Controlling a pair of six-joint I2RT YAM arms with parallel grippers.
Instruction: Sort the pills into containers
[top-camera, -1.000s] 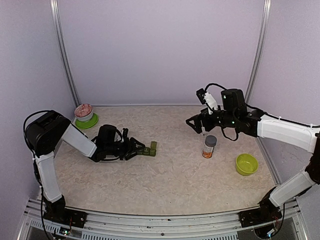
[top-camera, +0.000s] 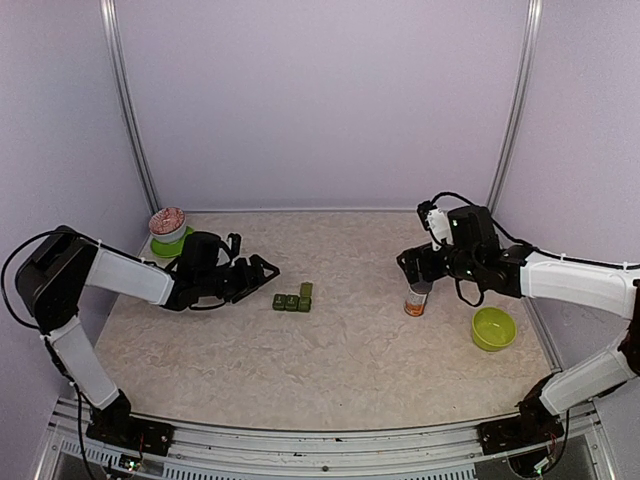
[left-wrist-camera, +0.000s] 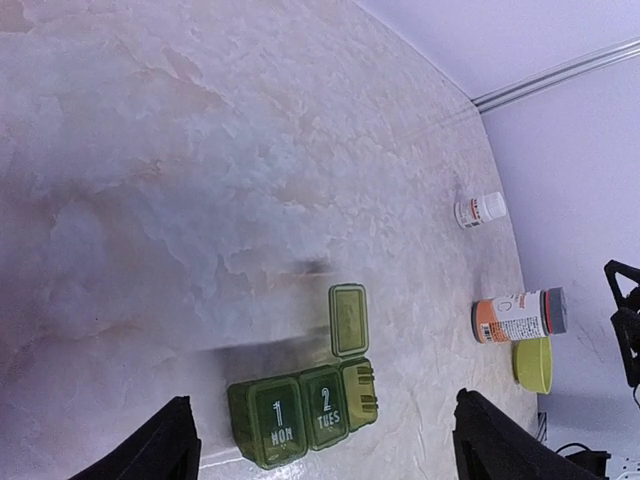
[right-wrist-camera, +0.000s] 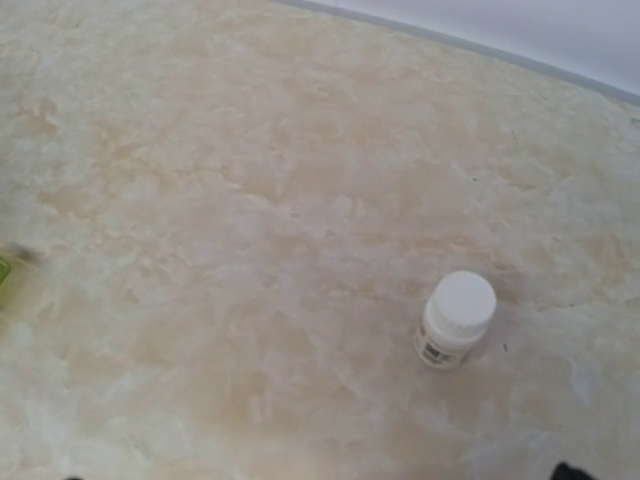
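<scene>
A green pill organizer (top-camera: 291, 302) lies mid-table; in the left wrist view its MON (left-wrist-camera: 281, 422) and TUES (left-wrist-camera: 325, 407) lids are closed, while the third lid (left-wrist-camera: 349, 320) stands flipped open. Just left of it and above the table, my left gripper (top-camera: 262, 274) is part open, its fingers (left-wrist-camera: 150, 450) apart with nothing between. Over on the right, my open right gripper (top-camera: 412, 264) hovers by an orange-labelled bottle (top-camera: 415, 301) with a grey cap. The small white bottle (right-wrist-camera: 457, 312) stands upright ahead of the right gripper; the top view hides it behind that gripper. No loose pills are visible.
An empty green bowl (top-camera: 493, 328) sits at the right. At the back left, a patterned bowl (top-camera: 168, 222) rests on a green plate (top-camera: 172, 247). Clear table surface (top-camera: 300, 370) spans the front and centre.
My left gripper has drawn back to the left, leaving the organizer fully in sight. Meanwhile the right gripper has come lower and to the right, nearer the bottles. The containers have stayed put.
</scene>
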